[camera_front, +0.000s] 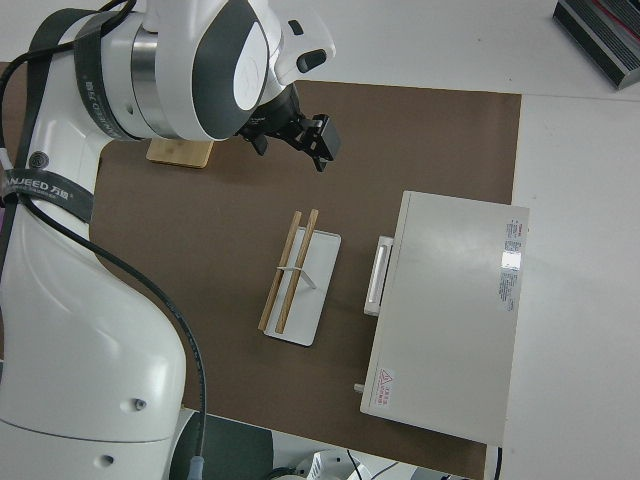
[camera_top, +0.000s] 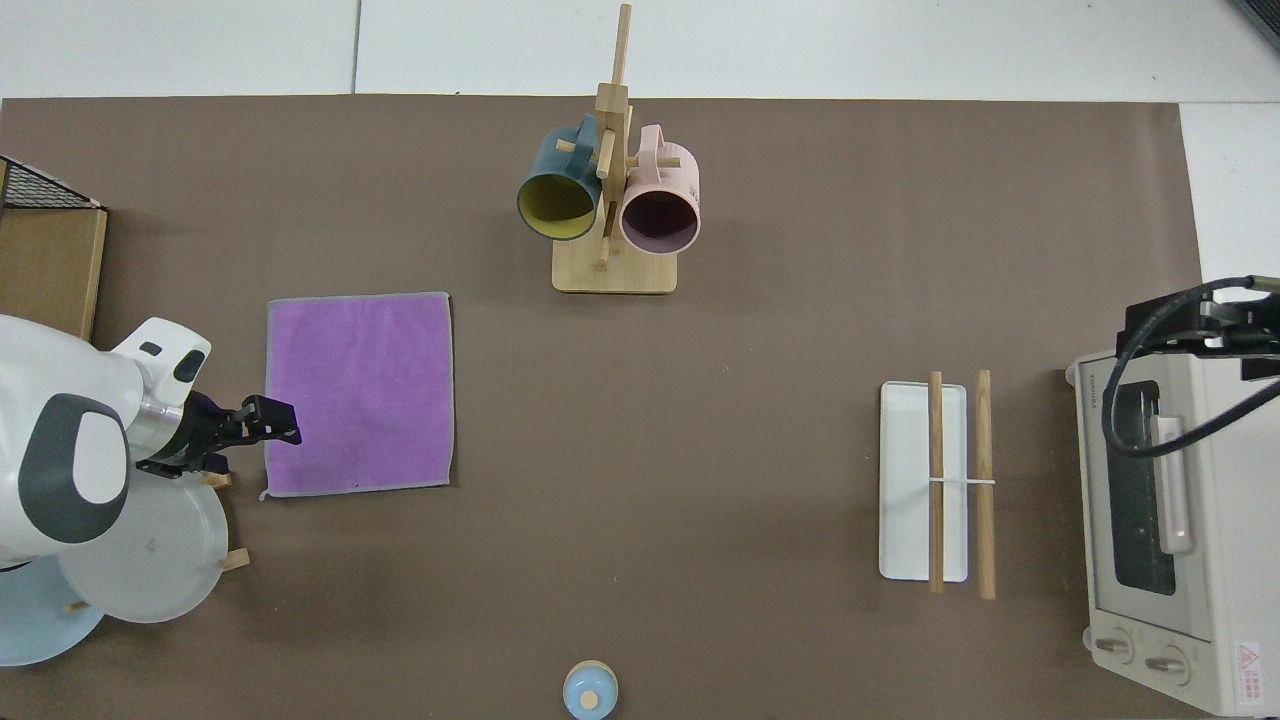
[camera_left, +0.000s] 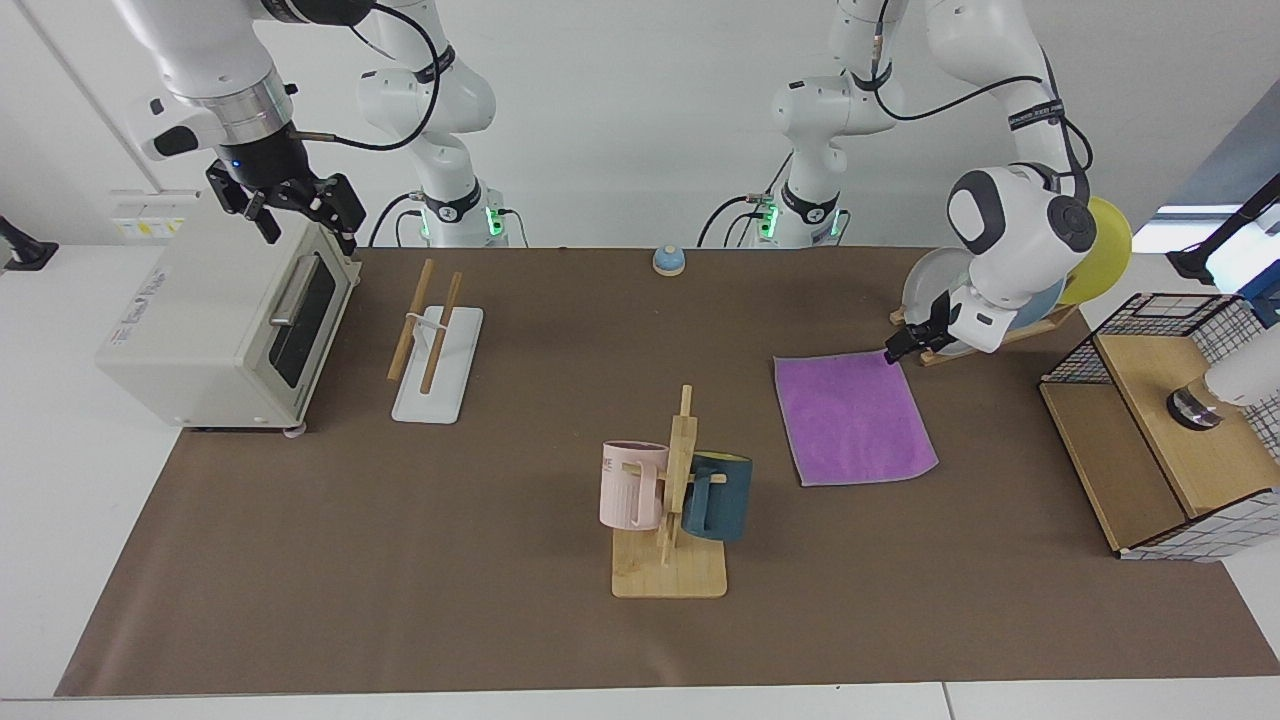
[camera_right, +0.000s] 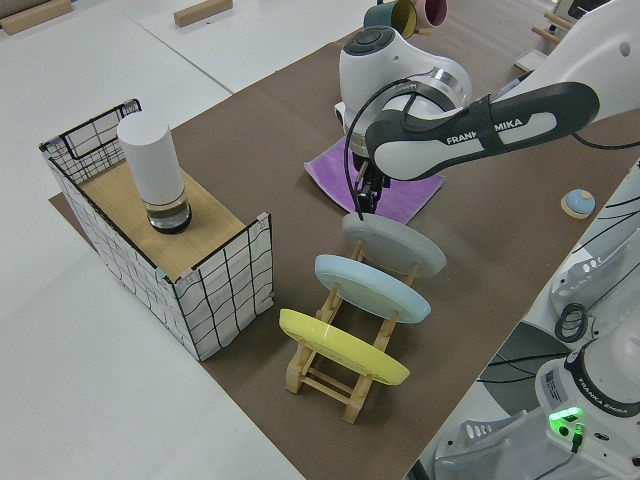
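A purple cloth (camera_top: 357, 396) lies flat on the brown mat. My left gripper (camera_top: 262, 434) reaches over its lower-left corner from the plate rack, where white (camera_top: 138, 552), blue (camera_top: 36, 618) and yellow (camera_right: 340, 348) plates stand. Whether it is open or shut is unclear. My right gripper (camera_front: 305, 140) hangs raised by the toaster oven (camera_top: 1224, 540); whether it is open is hard to tell. A wooden mug tree (camera_top: 612, 270) holds a teal mug (camera_top: 540, 192) and a pink mug (camera_top: 672, 174).
A wire basket (camera_right: 215, 300) with wooden boards and a white cylinder (camera_right: 150, 160) is at one side. A white stand with two wooden sticks (camera_top: 906, 480) sits beside the oven. A small blue object (camera_top: 590, 690) lies near the edge. The mat's middle is clear.
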